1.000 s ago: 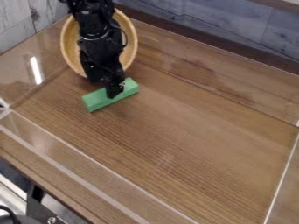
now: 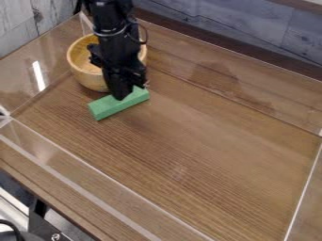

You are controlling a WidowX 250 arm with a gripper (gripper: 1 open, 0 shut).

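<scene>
My black gripper (image 2: 120, 87) hangs at the upper left, just above the right end of a green rectangular block (image 2: 111, 107) lying on the wooden table. Its fingers look shut, with nothing visible between them. Behind it, a yellowish wooden bowl (image 2: 85, 61) is partly covered by the arm; its inside is mostly hidden.
The wooden table (image 2: 201, 155) is clear across the middle, right and front. A pale raised edge (image 2: 298, 188) runs along the right side, and black cables lie off the table at the lower left corner.
The gripper has risen slightly from the green block, uncovering more of it. The block looks roughly where it was, but the bowl has tipped down flatter.
</scene>
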